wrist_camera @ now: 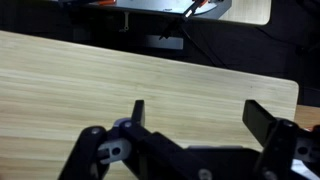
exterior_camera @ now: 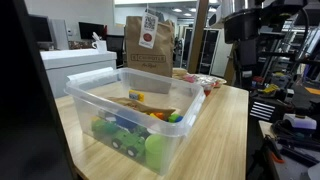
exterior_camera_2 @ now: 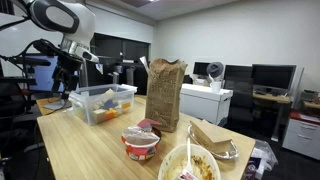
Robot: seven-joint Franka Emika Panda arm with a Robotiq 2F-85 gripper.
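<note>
My gripper stands open in the wrist view, its two dark fingers wide apart with only bare wooden tabletop beneath. A clear plastic bin (exterior_camera: 165,97) rests on the table in exterior view 1, holding a green toy (exterior_camera: 153,148), blue pieces and other coloured items. From exterior view 2, the arm (exterior_camera_2: 75,28) hangs at the left, with the bin (exterior_camera_2: 105,104) beside and behind it. Too little detail shows there to make out the fingers.
A tall brown paper bag (exterior_camera_2: 165,92) stands on the table. Nearer are a red-and-white tub (exterior_camera_2: 141,142), a white bowl (exterior_camera_2: 202,163) and an open cardboard tray (exterior_camera_2: 210,140). Bare wood (exterior_camera_2: 85,145) lies in front of the bin.
</note>
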